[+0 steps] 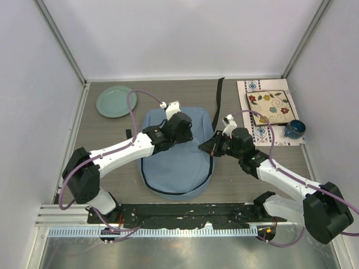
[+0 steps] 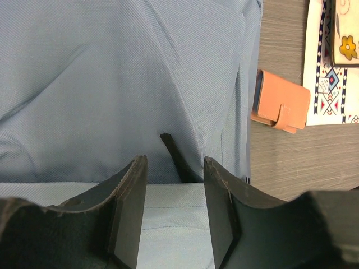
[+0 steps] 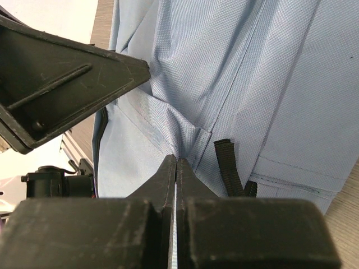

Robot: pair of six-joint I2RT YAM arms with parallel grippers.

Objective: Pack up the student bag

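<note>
A blue-grey bag (image 1: 174,168) lies flat on the table in front of both arms. My right gripper is shut on a fold of the bag's fabric (image 3: 173,130) near its right edge. Over the bag's upper part hovers my left gripper, open, with no object between its fingers. Just past its fingertips a short black zipper pull (image 2: 178,158) lies on the cloth. A black strap (image 3: 227,168) shows beside the right gripper. What is inside the bag is hidden.
Beyond the bag's right side lies an orange wallet (image 2: 283,102). A patterned mat (image 1: 262,133) carries a floral notebook (image 1: 271,106) and a blue mug (image 1: 294,129). A green plate (image 1: 116,101) sits at the back left. Bare table shows left of the bag.
</note>
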